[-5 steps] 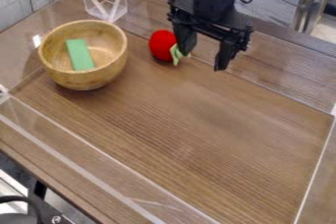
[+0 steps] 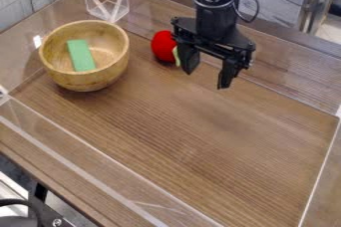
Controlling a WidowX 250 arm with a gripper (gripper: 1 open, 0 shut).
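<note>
The black arm reaches down from the top centre, its gripper (image 2: 208, 64) low over the table, just right of a red round object (image 2: 163, 45) with something yellow-green beside it, partly hidden by the arm. The fingers are open. A wooden bowl (image 2: 116, 49) at the left holds a green block (image 2: 82, 56).
The wooden table (image 2: 200, 151) is clear in the middle, front and right. A clear, V-shaped plastic item (image 2: 111, 2) is at the back left, and a light ledge crosses the top right corner.
The gripper has shifted slightly toward the front. The bowl and green block stay in place.
</note>
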